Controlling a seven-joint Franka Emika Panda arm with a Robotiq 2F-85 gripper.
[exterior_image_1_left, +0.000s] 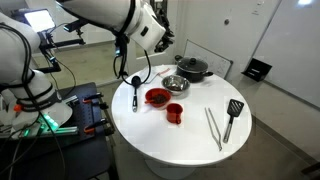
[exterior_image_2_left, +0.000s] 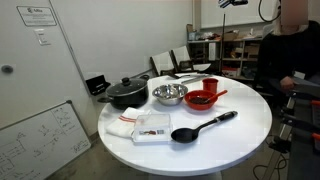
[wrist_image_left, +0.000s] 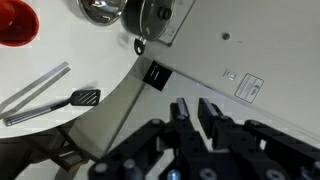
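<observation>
My gripper (exterior_image_1_left: 165, 42) is raised high above the far left of the round white table (exterior_image_1_left: 160, 139). In the wrist view the gripper's two dark fingertips (wrist_image_left: 180, 108) stand a little apart, and no object shows between them. Whether they grip something thin cannot be told. Nothing on the table is touched. A red bowl (exterior_image_1_left: 158, 97) with dark contents, a red cup (exterior_image_1_left: 174, 113), a steel bowl (exterior_image_1_left: 176, 84) and a lidded black pot (exterior_image_1_left: 193, 70) stand on the table.
A black ladle (exterior_image_2_left: 188, 133), a clear box (exterior_image_2_left: 153, 125) and a white cloth (exterior_image_2_left: 122, 124) lie along one side. Tongs (exterior_image_1_left: 213, 128) and a black spatula (exterior_image_1_left: 233, 115) rest on the other. The table's front is clear.
</observation>
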